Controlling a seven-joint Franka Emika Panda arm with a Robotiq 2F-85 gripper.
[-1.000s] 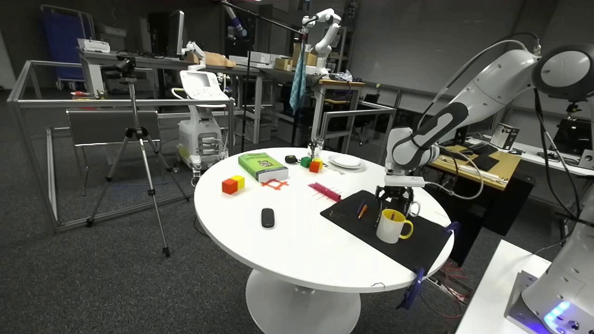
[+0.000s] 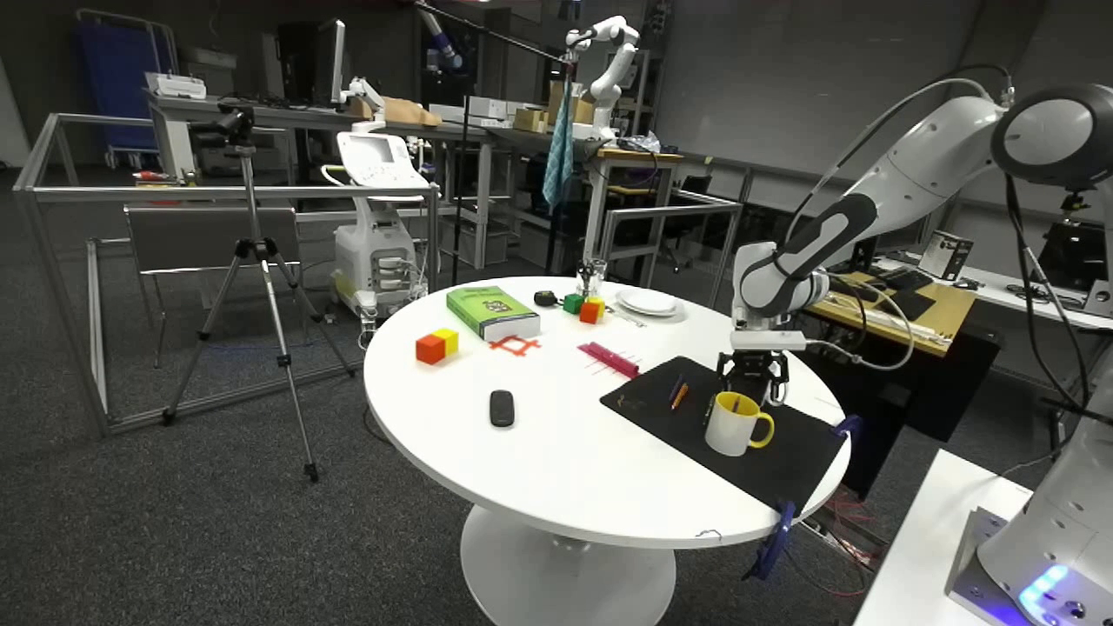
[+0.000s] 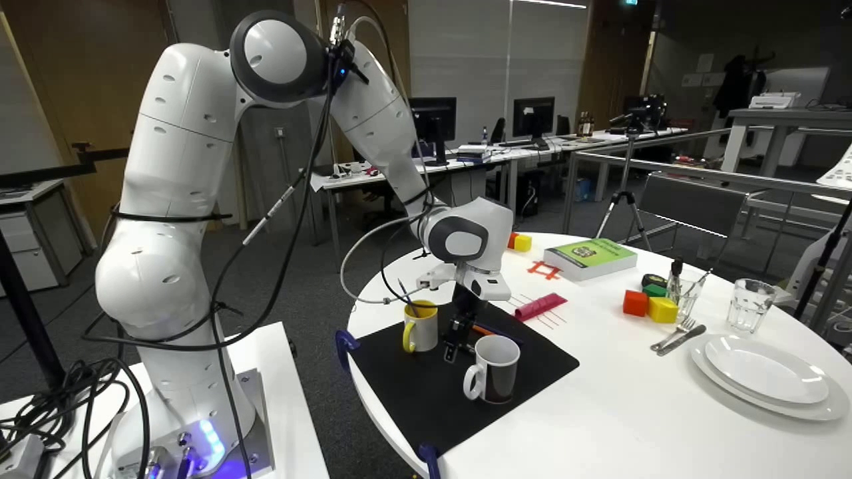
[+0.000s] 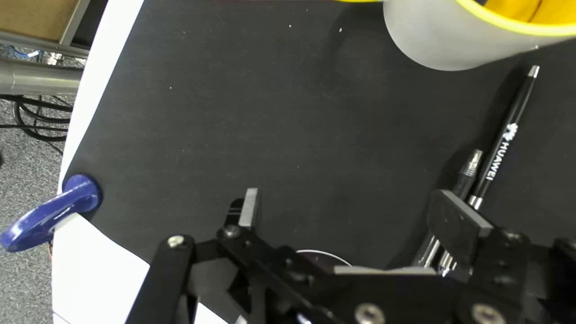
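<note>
My gripper is open over the black mat (image 4: 270,124), pointing down, with nothing held between its fingers. In the wrist view, two dark pens lie near the right finger; one is a black HUAWEI pen (image 4: 507,129). The yellow-rimmed white mug (image 2: 733,426) stands upright, with a pen in it. Exterior view 2 shows the gripper (image 3: 459,350) between that mug (image 3: 421,328) and a dark-and-white mug (image 3: 501,371). Part of the second mug's rim shows low in the wrist view, behind the gripper. An orange pen (image 2: 680,396) lies on the mat.
Blue clamps (image 2: 769,542) grip the mat at the table edge. Beyond the mat are a pink roll (image 3: 540,307), a green book (image 3: 591,257), coloured cubes (image 3: 636,303), a drinking glass (image 3: 751,305) and white plates (image 3: 767,374). The table's near left in exterior view 1 is mostly clear.
In exterior view 1 the gripper has shifted slightly to the right, now covering more of the far mug's handle. The mugs and pens appear unmoved.
</note>
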